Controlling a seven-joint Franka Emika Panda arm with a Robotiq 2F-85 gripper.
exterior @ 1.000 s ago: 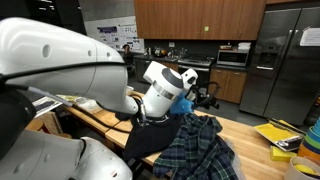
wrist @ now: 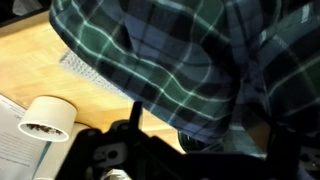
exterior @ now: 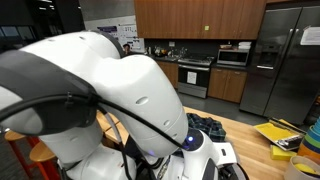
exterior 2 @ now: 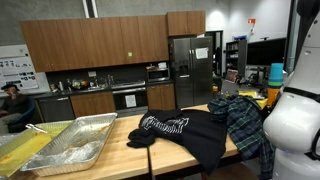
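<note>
A dark green and navy plaid cloth (wrist: pixel 165 55) fills most of the wrist view, lying rumpled on the wooden table. My gripper is open above the cloth, its dark fingers (wrist: pixel 130 128) apart at the lower edge of that view. No cloth shows clamped between them. In exterior view 1 the white arm covers the gripper and most of the cloth; a patch of plaid cloth (exterior: pixel 208 126) peeks out behind it. Exterior view 2 has the plaid cloth (exterior 2: pixel 243 122) near the table's right end, beside a black cloth (exterior 2: pixel 185 128) with white lettering.
A white cup (wrist: pixel 47 118) and printed paper (wrist: pixel 15 150) lie near the cloth. Foil trays (exterior 2: pixel 75 142) stand at the table's left. Yellow items (exterior: pixel 278 132) and a tub (exterior: pixel 300 168) sit at the right. Bare wood (exterior 2: pixel 120 158) shows in front of the black cloth.
The arm has swung down and towards the exterior camera 1, now blocking much of the table. The gripper, earlier visible above the plaid cloth, has dropped out of sight behind the arm.
</note>
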